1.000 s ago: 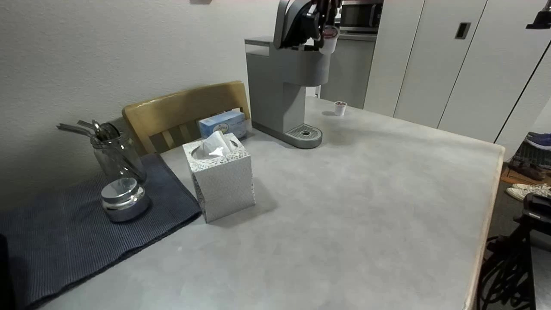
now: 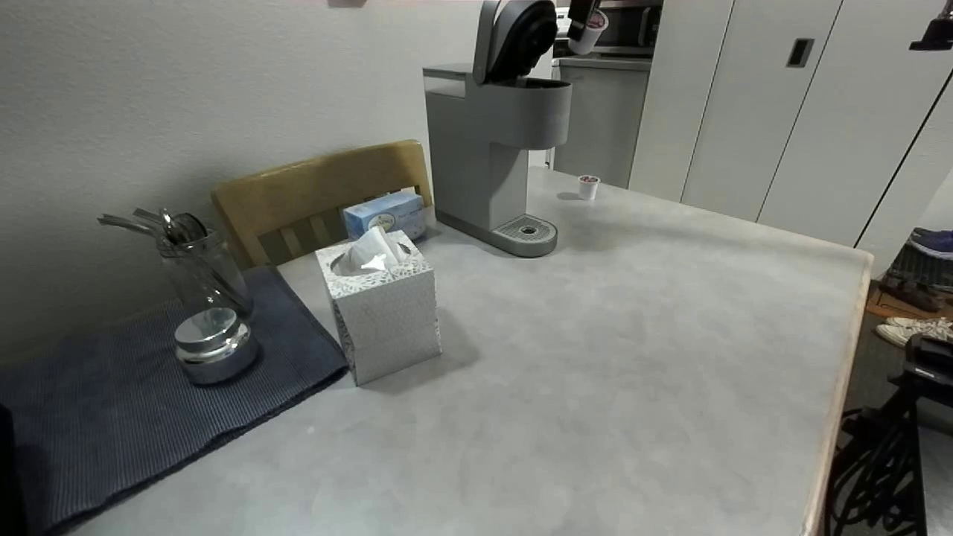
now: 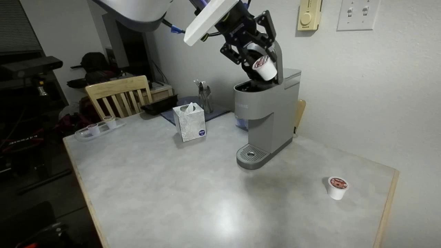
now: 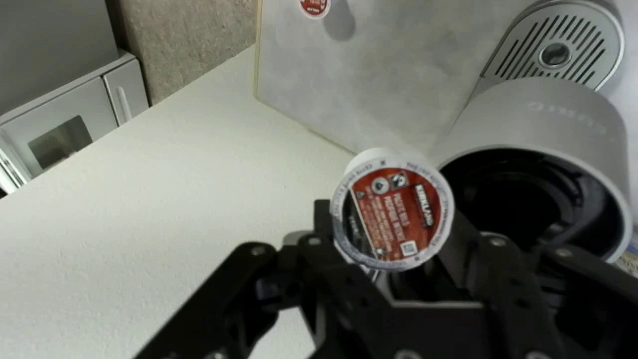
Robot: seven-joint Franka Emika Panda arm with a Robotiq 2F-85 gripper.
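Observation:
Held in my gripper is a white coffee pod (image 4: 392, 209) with a red and black lid; the fingers are shut on it. In exterior view 2 the same pod (image 3: 264, 68) is tilted and appears near the raised lid of the grey coffee maker (image 3: 264, 102). The wrist view shows the machine's dark open pod chamber (image 4: 514, 197) to the right of the pod, so the pod is beside the opening, not inside it. A second pod (image 3: 337, 187) stands upright on the table, apart from the machine.
A tissue box (image 2: 384, 313) and a small blue box (image 2: 386, 214) stand near the machine. On the dark mat are a glass jar of utensils (image 2: 205, 268) and a silver tin (image 2: 214, 344). A clear tray (image 3: 99, 128) with cups sits at the far table edge. The table's middle is clear.
In exterior view 1 the gripper and its pod have moved up and to the right, away from the machine's open top. The machine and the pod on the table have not moved.

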